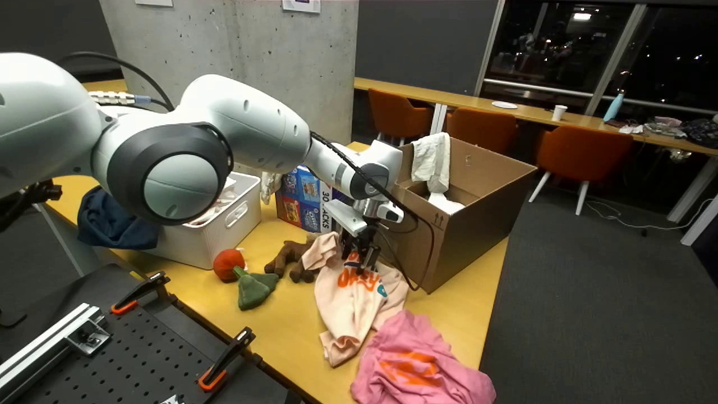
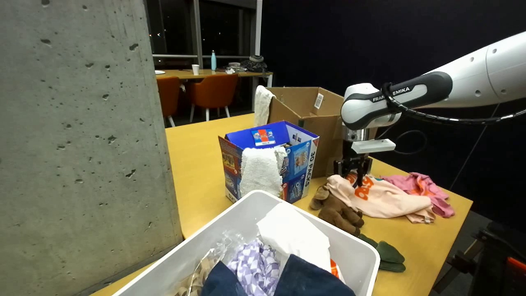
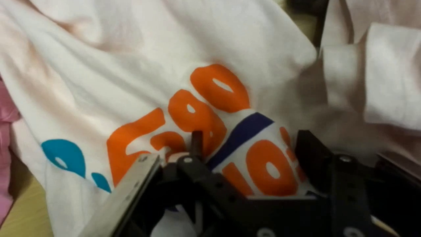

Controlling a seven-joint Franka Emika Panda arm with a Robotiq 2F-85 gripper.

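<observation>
A peach shirt [image 1: 353, 306] with orange, navy and teal print lies rumpled on the table. Down at its printed part is my gripper [image 1: 360, 261], pointing downward. In the wrist view the gripper has its fingers [image 3: 313, 148] apart, at either side of the orange lettering, and the cloth between them looks raised. Whether the pads press on the fabric cannot be told. From the other side, the same shirt [image 2: 394, 200] spreads beneath the gripper [image 2: 351, 178].
A pink shirt [image 1: 424, 367] touches the peach one. Close by stand a tall cardboard box [image 1: 471, 235], a snack carton [image 1: 301, 198] and a white bin [image 1: 239, 229]. A brown plush toy [image 1: 289, 259] and a green-and-red plush [image 1: 256, 288] lie left of the shirt.
</observation>
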